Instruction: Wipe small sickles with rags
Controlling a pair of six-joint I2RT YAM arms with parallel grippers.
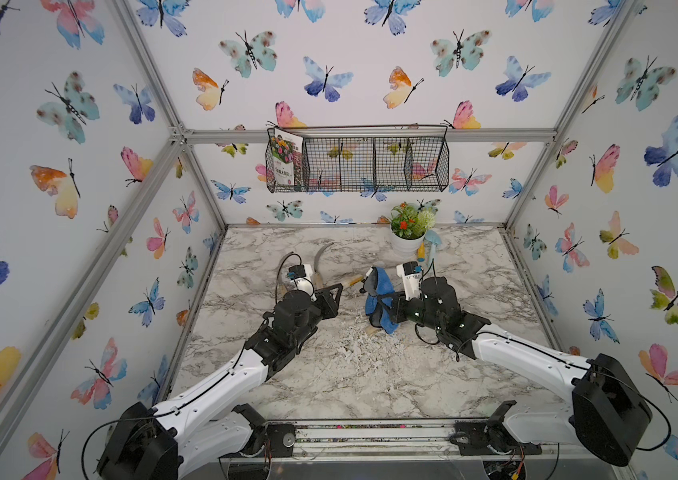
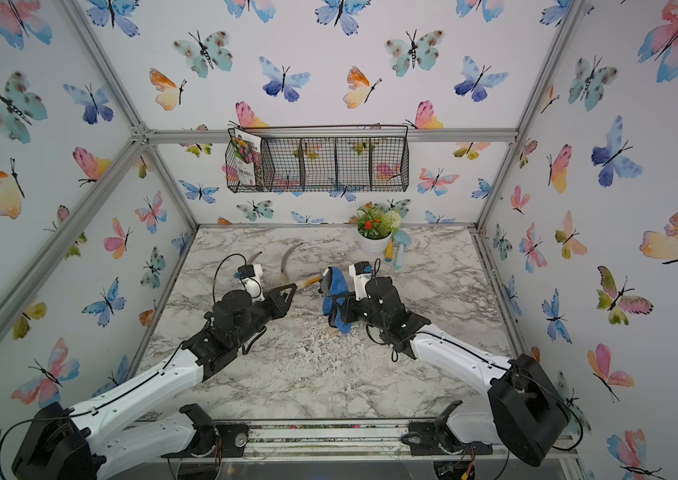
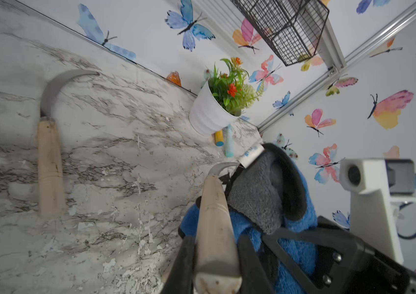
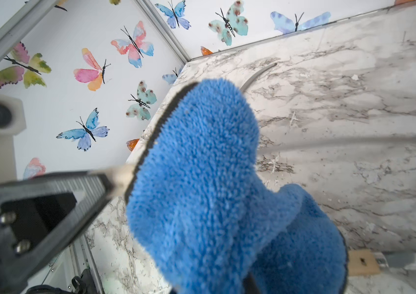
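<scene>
My left gripper [image 1: 334, 292] is shut on the wooden handle of a sickle [image 3: 215, 230], whose curved blade runs into the rag. My right gripper [image 1: 395, 305] is shut on a blue and grey rag [image 4: 203, 161], which is folded around the held sickle's blade and leaves much of it showing. Another sickle [image 3: 50, 156] lies on the marble table left of the held one, blade toward the back. Part of a further sickle [image 4: 362, 262] shows under the rag, at lower right in the right wrist view.
A potted plant [image 1: 409, 244] stands at the back right beside small yellow and light blue tools [image 3: 228, 144]. A wire basket [image 1: 357, 160] hangs on the back wall. The marble table [image 1: 499, 288] is clear toward its right side.
</scene>
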